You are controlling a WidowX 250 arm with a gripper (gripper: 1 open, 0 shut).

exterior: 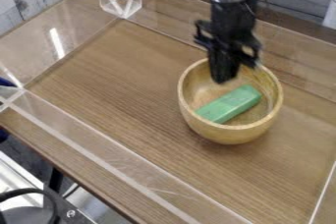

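A wooden bowl [202, 119] stands on the wooden table, holding a green block [231, 104] that lies along its bottom. Over the back rim of the bowl hangs the black robot gripper [222, 70], blurred, its tip above the bowl's back left part and clear of the green block. Whether its fingers are open or shut is too blurred to tell.
A small clear wire-like or plastic object [120, 0] sits at the back left. The table [98, 100] is bare on the left and front. A dark cable [33, 194] curves at the bottom left corner, and a wall runs along the back.
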